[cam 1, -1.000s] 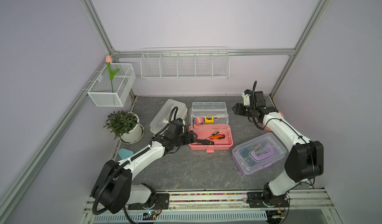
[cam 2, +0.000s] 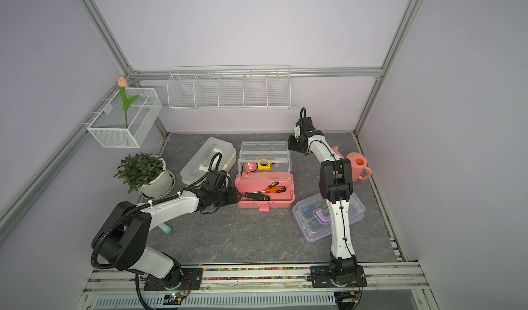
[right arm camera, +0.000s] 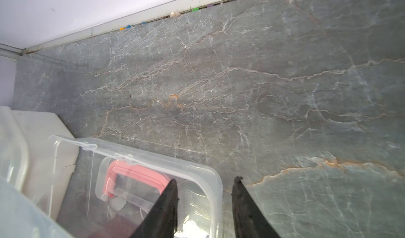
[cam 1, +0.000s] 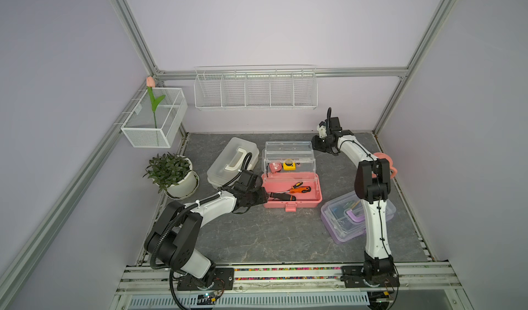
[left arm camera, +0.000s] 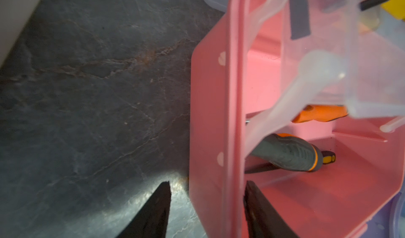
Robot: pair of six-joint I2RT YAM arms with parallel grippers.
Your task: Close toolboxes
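The pink toolbox (cam 1: 291, 203) lies open at the centre, tools inside, its clear lid (cam 1: 288, 145) folded back with trays above it. My left gripper is open at the box's left wall (left arm camera: 211, 124), one finger either side of the wall. My right gripper stands open at the back right, over the edge of the clear lid. A grey-white toolbox (cam 1: 228, 164) sits at back left and a purple toolbox (cam 1: 341, 222) at front right, both lid down.
A potted plant (cam 1: 170, 172) stands at left and a pink watering can (cam 2: 357, 167) at right. Wire baskets (cam 1: 255, 90) hang on the walls. The front middle of the table is clear.
My right gripper has moved back and left toward the clear lid's corner. My left gripper has lowered slightly at the pink box's left wall.
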